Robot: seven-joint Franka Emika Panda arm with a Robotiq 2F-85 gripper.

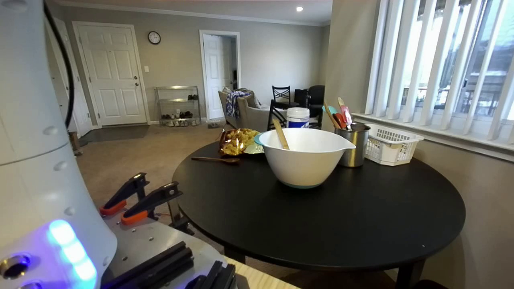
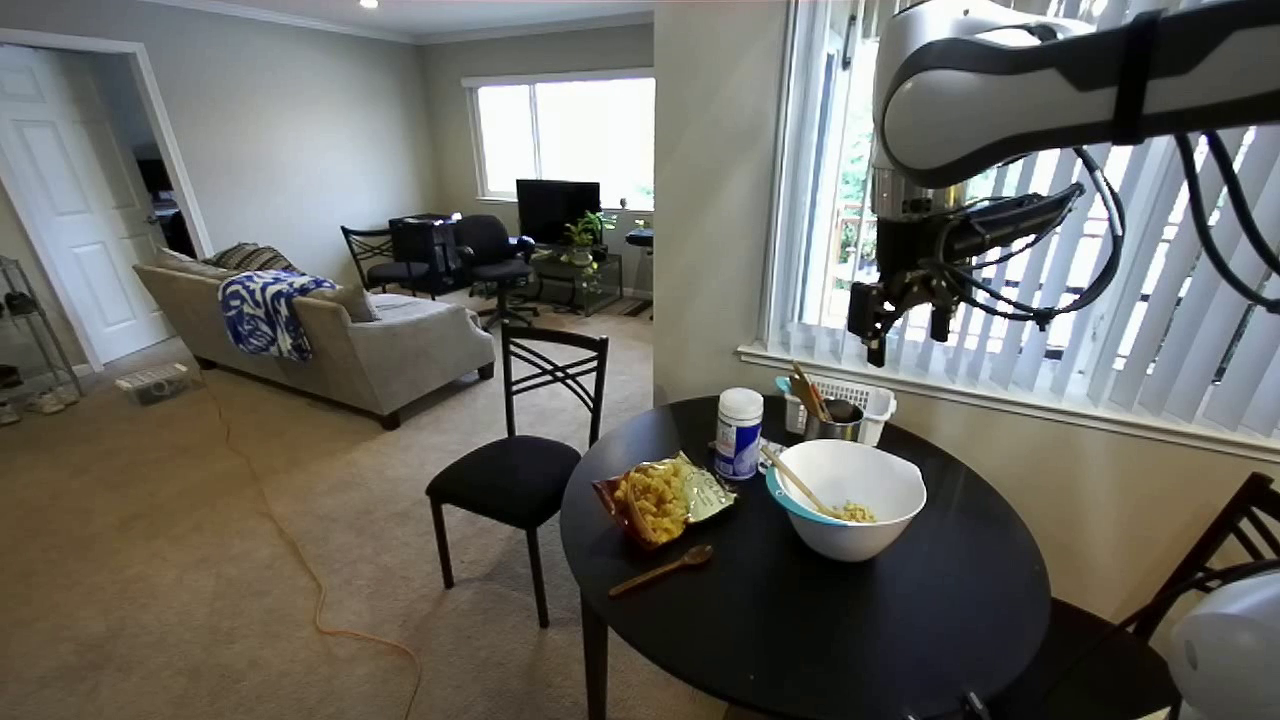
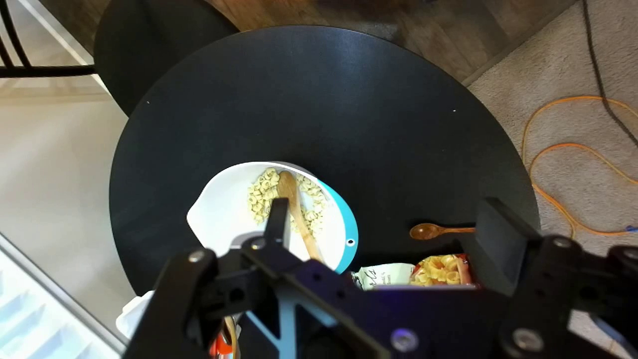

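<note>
My gripper hangs high above the far side of the round table, open and empty. In the wrist view its two fingers are spread wide apart. Below it stands a white mixing bowl with a teal handle, holding pale pasta shells. A wooden spoon leans in the bowl, its handle over the rim by the teal part. An open bag of pasta lies beside the bowl. In front of the bag, a smaller brown wooden spoon rests on the tabletop.
Behind the bowl are a white-lidded canister, a metal utensil holder and a white basket. The window blinds hang close behind the arm. On the near side, the black table is clear.
</note>
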